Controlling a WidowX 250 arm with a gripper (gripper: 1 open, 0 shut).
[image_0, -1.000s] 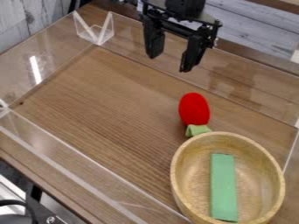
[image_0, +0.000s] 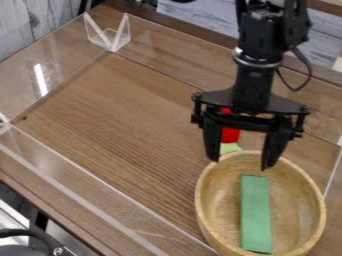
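My black gripper (image_0: 242, 142) is open, low over the near right of the table, its two fingers pointing down at the back rim of a tan bowl (image_0: 218, 210). A red object (image_0: 230, 135) with a light green part below it shows between the fingers, mostly hidden by the gripper. A green rectangular block (image_0: 255, 212) lies inside the bowl.
The wooden table (image_0: 100, 130) is mostly clear across its middle and left. A small clear plastic V-shaped piece (image_0: 110, 33) stands at the back left. The table's raised edge runs along the left.
My gripper has come forward and down from the back of the table to over the red object, now largely hiding it. The bowl and block have not moved.
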